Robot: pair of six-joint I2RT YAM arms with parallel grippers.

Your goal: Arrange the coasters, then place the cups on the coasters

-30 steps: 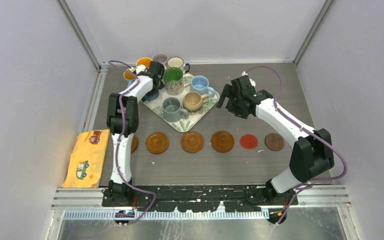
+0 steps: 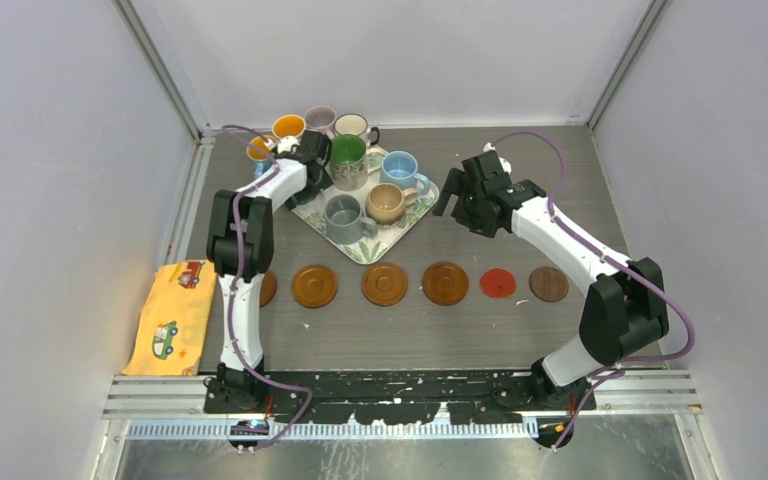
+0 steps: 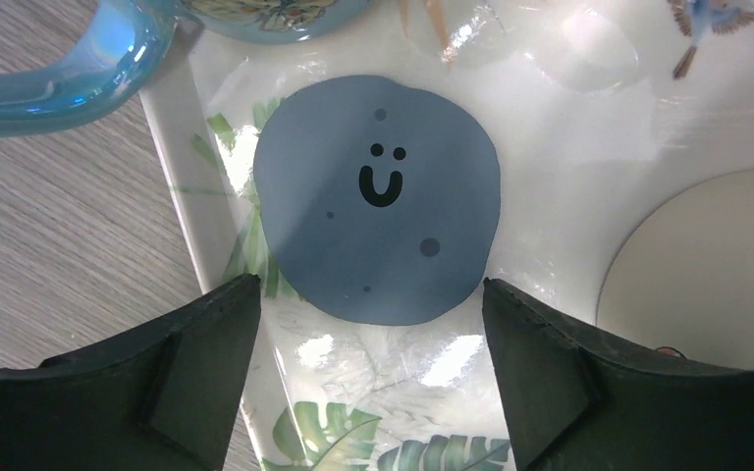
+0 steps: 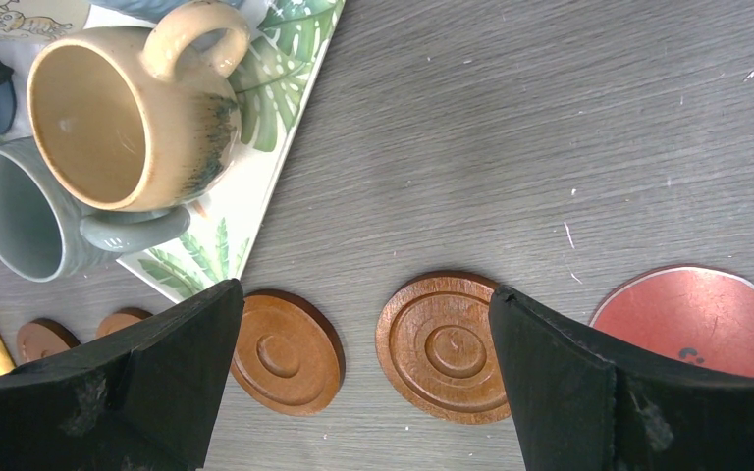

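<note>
On the tray lies a flat blue-grey coaster (image 3: 378,235) with a smiling face, close to the tray's edge. My left gripper is part open above it, one fingertip on either side of the lower half of the coaster; whether they touch it I cannot tell. In the top view the left hand mostly hides this coaster. Cups crowd the tray, among them a grey cup (image 2: 343,218), a tan cup (image 2: 386,203), a light-blue cup (image 2: 399,169) and a tall green-lined mug (image 2: 348,162). Off the tray's right side, my right gripper hangs open and empty.
A row of brown wooden coasters (image 2: 385,284) and a red coaster (image 2: 497,283) lies across the front. At front left is a yellow cloth (image 2: 171,318). More cups, one orange-lined (image 2: 289,126), stand behind the left hand. Bare table lies right of the tray (image 2: 365,257).
My left hand has shifted slightly toward the front, covering more of the blue-grey coaster. The right arm and the cups have stayed where they were.
</note>
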